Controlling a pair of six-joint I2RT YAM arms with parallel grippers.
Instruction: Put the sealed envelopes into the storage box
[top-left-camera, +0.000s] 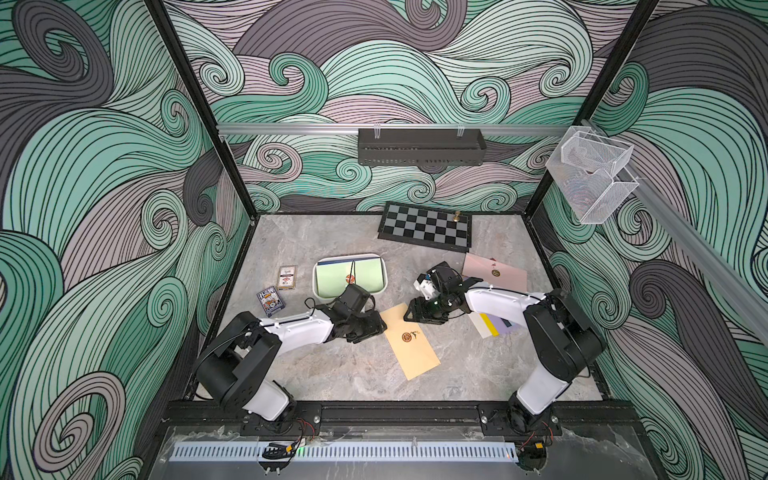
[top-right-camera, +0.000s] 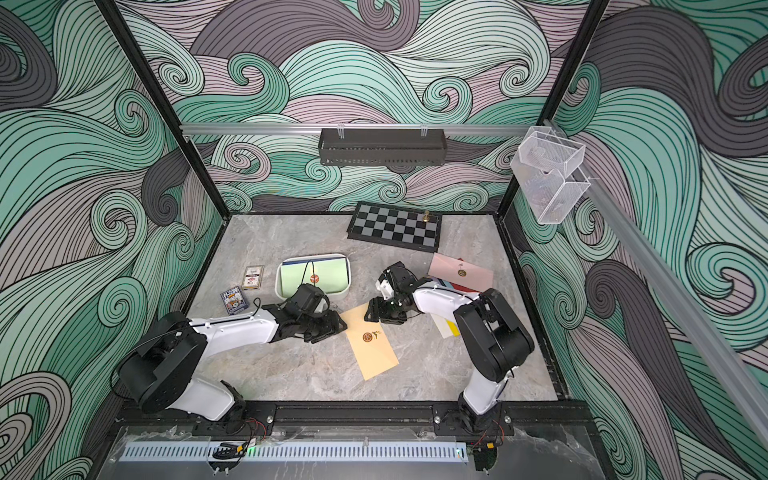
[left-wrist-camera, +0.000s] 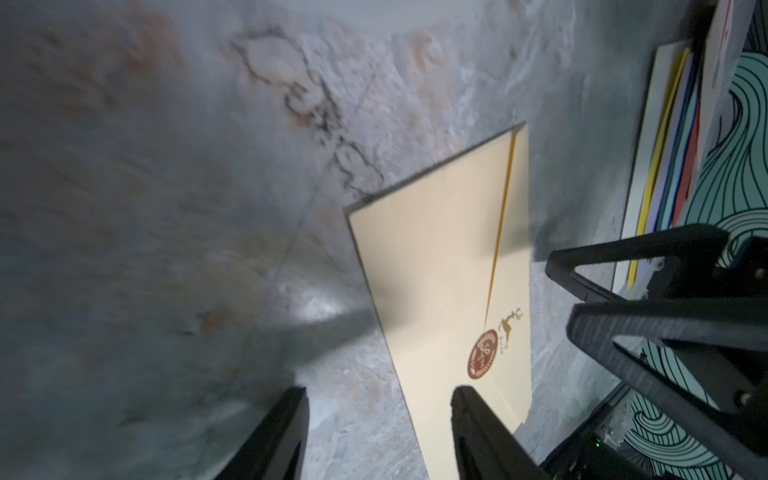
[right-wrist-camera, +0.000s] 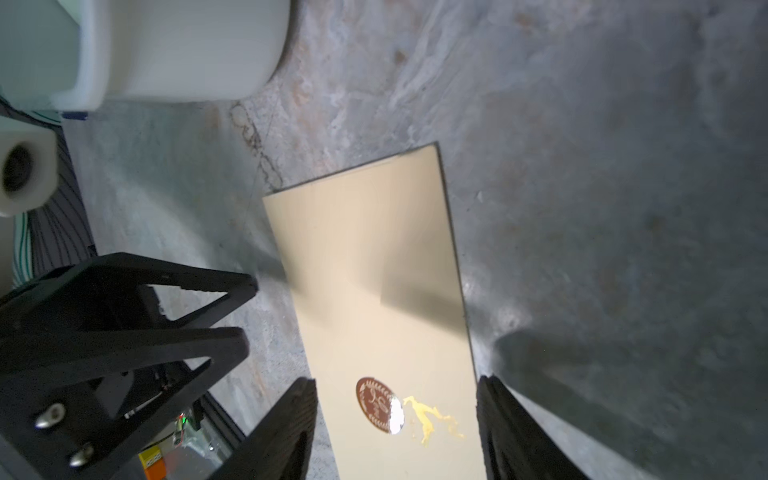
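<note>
A cream envelope (top-left-camera: 411, 352) with a red-brown seal lies flat on the table between the arms. My left gripper is open over its left side, holding nothing. From the right, my right gripper stands open above the envelope, its fingers on either side of the width as seen in the right wrist view. In the white storage box (top-left-camera: 387, 281) lies a green envelope (top-left-camera: 336, 277) with a round seal, a blue edge showing behind it. Other envelopes, topped by a pink one (top-left-camera: 507, 275), lie stacked at the right, partly hidden by the right arm.
Two card packs (top-left-camera: 286, 277) lie left of the box. A chessboard (top-left-camera: 425, 226) stands at the back of the table. Clear tabletop surrounds the cream envelope at the front.
</note>
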